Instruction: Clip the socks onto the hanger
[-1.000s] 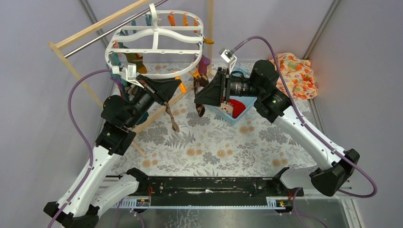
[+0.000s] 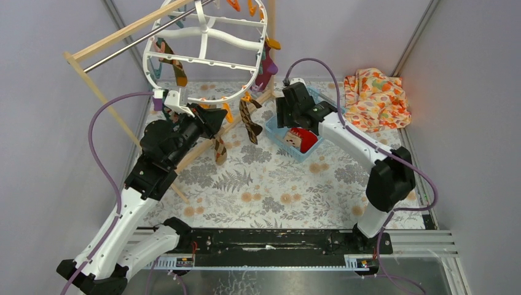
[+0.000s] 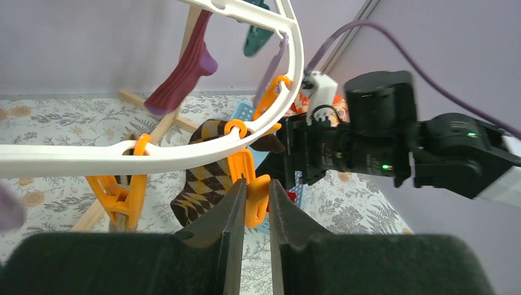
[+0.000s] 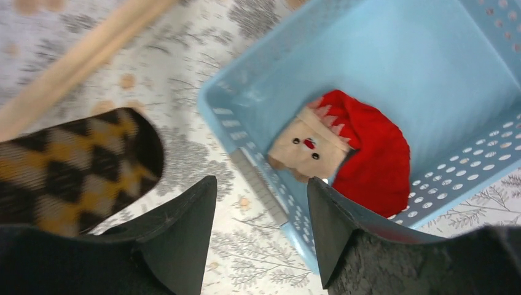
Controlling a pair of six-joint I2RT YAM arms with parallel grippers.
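A white clip hanger (image 2: 203, 59) hangs on a wooden rack, with socks in its clips, including brown checked socks (image 2: 250, 123) and a maroon sock (image 3: 184, 74). My left gripper is at the hanger's rim, its fingers part open around an orange clip. My right gripper stands open over the blue basket (image 4: 448, 37), which holds a red sock with a beige face (image 4: 375, 160).
An orange floral cloth (image 2: 376, 101) lies at the back right. The floral table (image 2: 289, 196) is clear in front of the basket. The wooden rack (image 2: 107, 40) occupies the left.
My right arm has swung from beside the hanging socks back and right over the basket, turning downward. My left gripper has shifted slightly; the hanger and its socks have swayed.
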